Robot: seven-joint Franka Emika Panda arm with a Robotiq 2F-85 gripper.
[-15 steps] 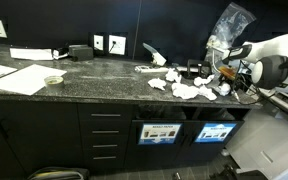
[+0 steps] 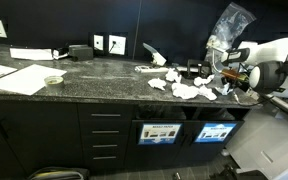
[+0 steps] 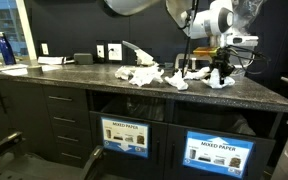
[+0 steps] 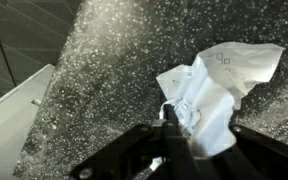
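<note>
A crumpled white paper (image 4: 212,92) with faint print on one flap lies between the fingers of my gripper in the wrist view. The fingers are shut on it, and its loose part spreads out ahead of them. In exterior view 2 the gripper (image 3: 222,72) points down at the right end of the dark counter (image 3: 199,101), with the same paper (image 3: 217,80) under it, low at the countertop. Several more crumpled papers (image 3: 142,75) lie to the left along the counter. In exterior view 1 the arm hides most of the held paper.
Two bins labelled mixed paper (image 3: 126,135) sit under the counter's front edge. At the back stand a black holder (image 2: 192,69) and a clear bag (image 2: 229,27). Flat sheets (image 2: 29,80) and a tape roll (image 2: 54,81) lie far left; the counter's middle is clear.
The arm at the right has shifted only slightly near the counter. The loose papers on the counter have not moved.
</note>
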